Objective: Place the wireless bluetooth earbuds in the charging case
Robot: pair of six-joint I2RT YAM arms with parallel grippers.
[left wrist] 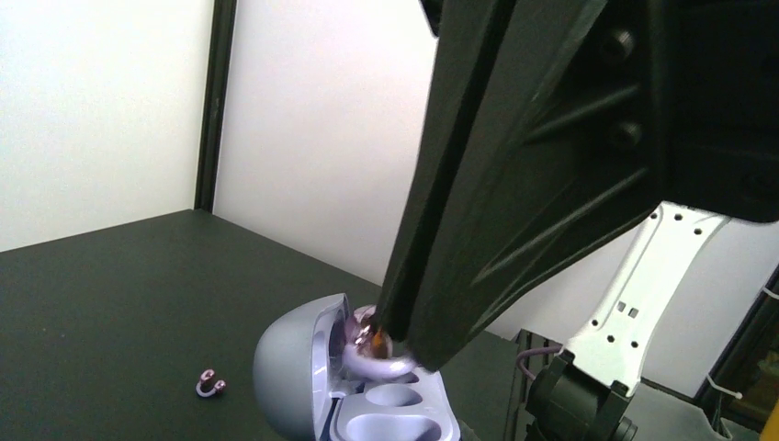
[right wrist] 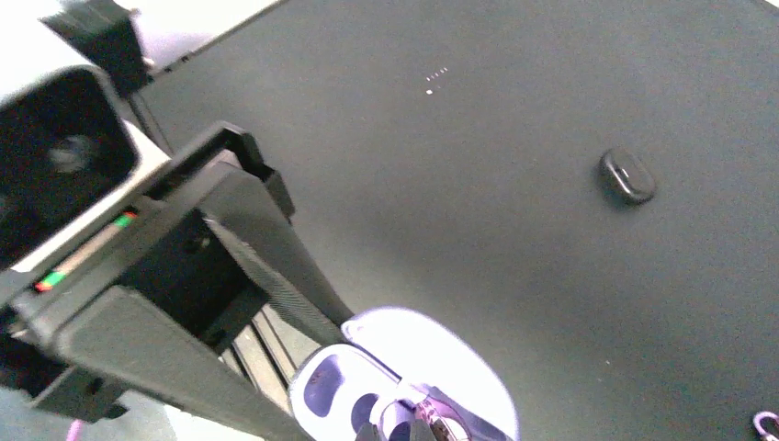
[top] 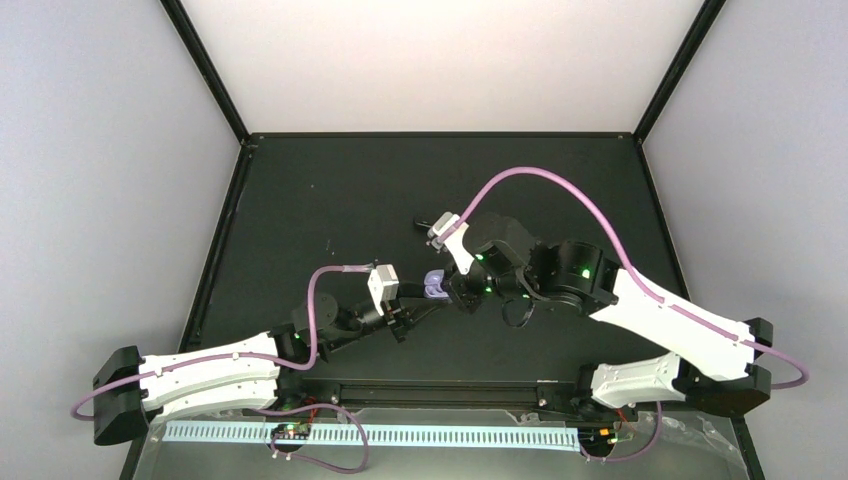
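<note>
My left gripper is shut on the open lilac charging case (right wrist: 349, 404), one finger on each side. In the left wrist view the case (left wrist: 274, 367) has its lid raised and empty wells facing up. A shiny pink earbud (left wrist: 366, 342) is at the case, close to the lid's inner side. My right gripper is shut, its tips against or just beside this earbud. They partly cover it, so whether they pinch it cannot be told. The second earbud (left wrist: 210, 384) lies on the black table beyond the case.
A small dark glossy pod (right wrist: 628, 176) lies on the table (right wrist: 496, 211) away from the case. In the top view the two grippers meet closely around the case. The table's far half is clear.
</note>
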